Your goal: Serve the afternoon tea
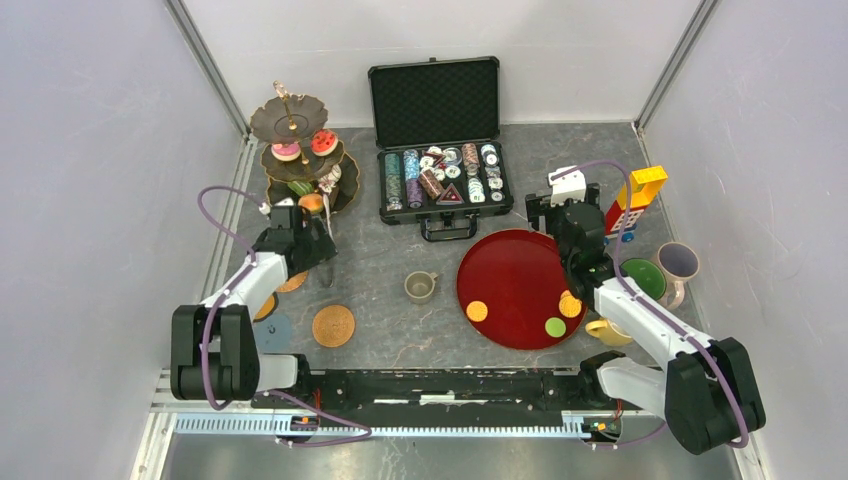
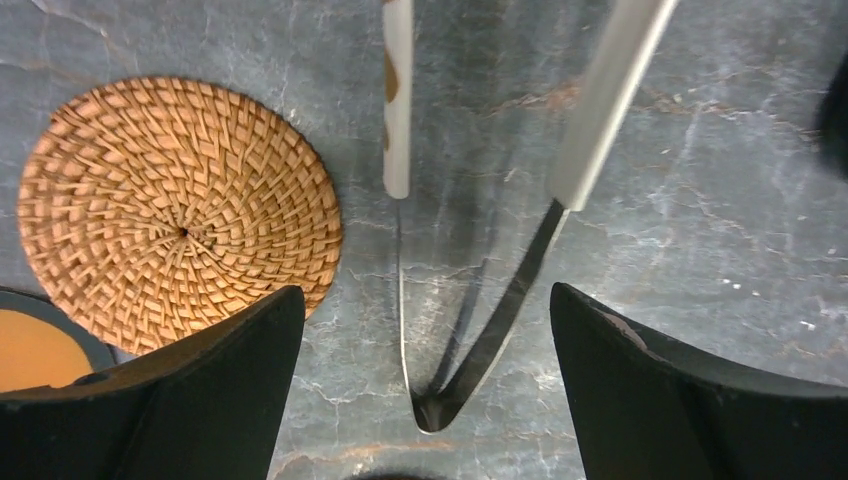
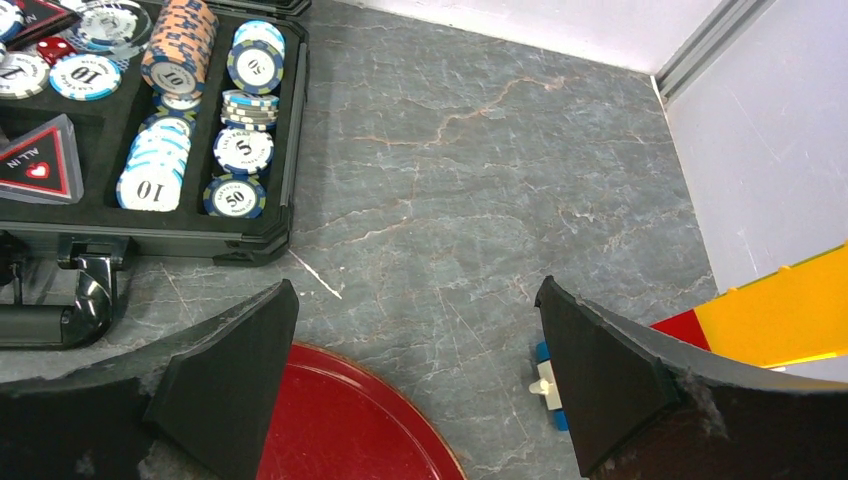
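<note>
Tongs [image 2: 397, 95] with pale handles, one of them gold-patterned, and a thin metal bend show between the spread fingers of my left gripper. Neither finger touches them. In the top view, this gripper [image 1: 322, 243] is just in front of the tiered stand [image 1: 288, 121], which holds a pink treat [image 1: 286, 151], a red one [image 1: 324, 142] and a burger-like item [image 1: 312, 203]. My right gripper is open and empty above the back edge of the red tray [image 1: 510, 270]. A small grey cup [image 1: 420, 287] sits mid-table.
An open case of poker chips [image 1: 445, 180] occupies the back centre. A toy block [image 1: 635, 195], green bowl [image 1: 645, 278], mug [image 1: 677, 262] and yellow cup [image 1: 608, 332] crowd the right side. Woven coasters [image 1: 333, 326] lie front left. Bare table surrounds the grey cup.
</note>
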